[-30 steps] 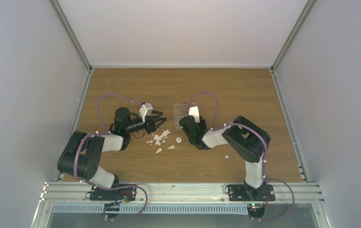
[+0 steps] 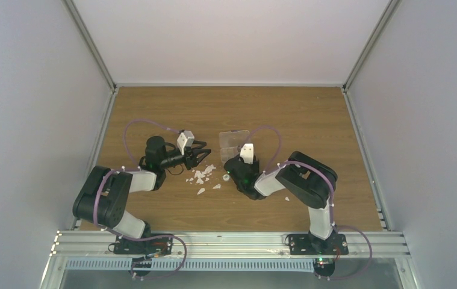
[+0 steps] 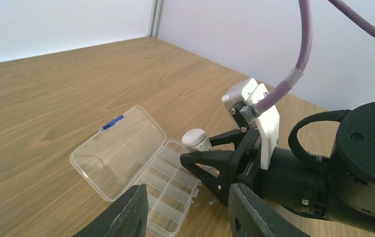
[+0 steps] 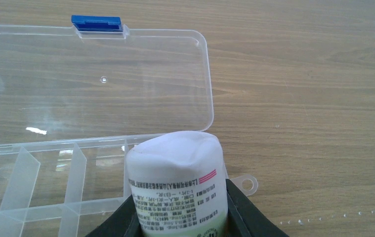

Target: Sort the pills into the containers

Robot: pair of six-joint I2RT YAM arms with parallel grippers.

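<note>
A white labelled bottle [image 4: 178, 190] is gripped by my right gripper, whose fingers are shut around it above the near right part of the organizer. In the left wrist view the bottle [image 3: 193, 138] leans a little. The clear organizer [image 3: 168, 192] lies with its lid [image 4: 101, 84] folded back flat; the compartments [image 4: 104, 173] in sight look empty. No loose pills can be made out. To the left of the organizer, my left gripper [image 2: 209, 147] stands open, nothing between its fingers. The top view hides the bottle behind the right arm.
White torn scraps [image 2: 200, 176] litter the table in front of the left gripper. A small round white ring or cap [image 2: 226, 177] rests beside the right arm. Behind the organizer the table [image 2: 171, 102] is clear.
The right arm has shifted slightly toward the front of the table, its gripper also a little to the left. The left arm and the scraps have not moved.
</note>
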